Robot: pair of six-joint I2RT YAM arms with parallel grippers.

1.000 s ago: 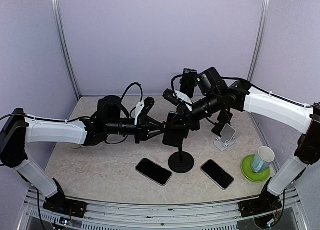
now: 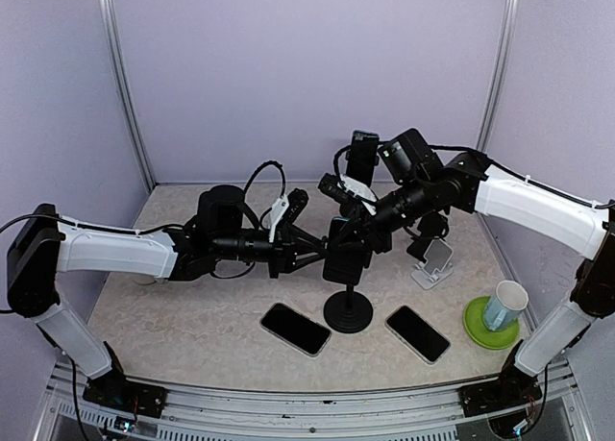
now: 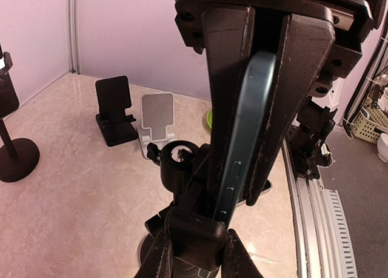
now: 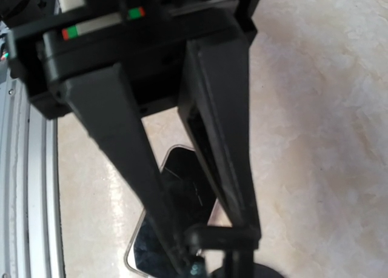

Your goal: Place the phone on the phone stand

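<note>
A black phone stand on a round base [image 2: 348, 311] stands at the table's centre, its head [image 2: 342, 266] between my two grippers. My left gripper [image 2: 317, 247] reaches it from the left, shut on the stand's head, which fills the bottom of the left wrist view [image 3: 197, 238]. My right gripper [image 2: 346, 239] comes from upper right, shut at the head's upper part; in the left wrist view a slim grey-blue strip, perhaps a phone's edge [image 3: 248, 126], shows between its fingers. Two phones lie flat in front, one left [image 2: 295, 330] and one right [image 2: 417, 333].
A silver stand [image 2: 432, 268] and black stands stand at the back right. A tall black stand [image 2: 362, 153] is behind my grippers. A cup [image 2: 504, 306] sits on a green plate [image 2: 478, 330] at front right. The table's left part is mostly clear.
Both grippers and the stand's head between them have shifted slightly to the right since one second ago. Almost nothing differs from a second ago.
</note>
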